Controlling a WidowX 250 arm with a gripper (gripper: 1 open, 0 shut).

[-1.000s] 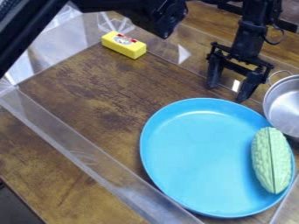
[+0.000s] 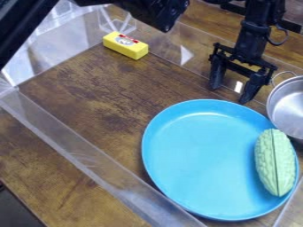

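A black gripper hangs low over the wooden table at the upper right, close beside a steel bowl; it is open. A blue plate fills the lower right, with a green corn-like oblong object lying on its right side. A yellow box with red and white marking lies at the upper left, away from the gripper.
Clear plastic walls edge the wooden table at left and back. The middle and left of the table are otherwise bare. A large dark arm part crosses the top left.
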